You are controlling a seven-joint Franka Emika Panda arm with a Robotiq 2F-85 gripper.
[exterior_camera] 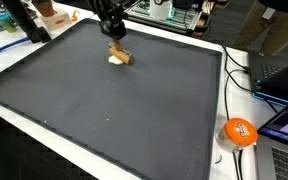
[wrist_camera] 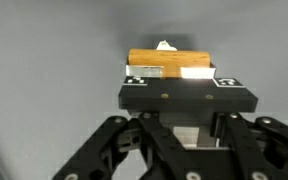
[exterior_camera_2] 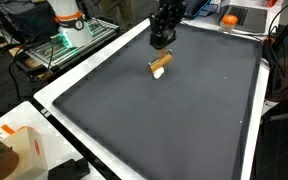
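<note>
A wooden, light-brown piece point(wrist_camera: 170, 57) lies crosswise at the fingertips in the wrist view. My gripper is shut on it, with an orange-brown part showing between the two finger ends. From the first exterior view, the wooden piece point(exterior_camera: 124, 57) is low over the grey table, under the dark gripper point(exterior_camera: 116, 42). The second exterior view has the same piece point(exterior_camera_2: 162, 63) below the arm. Close beside it is a small white object point(exterior_camera_2: 158, 73), mostly hidden behind the wood in the wrist view. Whether the two touch cannot be made out.
The grey tabletop point(exterior_camera: 134, 110) is otherwise bare around the piece. An orange-topped white container point(exterior_camera: 236, 134) stands at the right edge, near laptops and cables. Another robot's white and orange base point(exterior_camera_2: 72, 27) is off to the left in the second exterior view.
</note>
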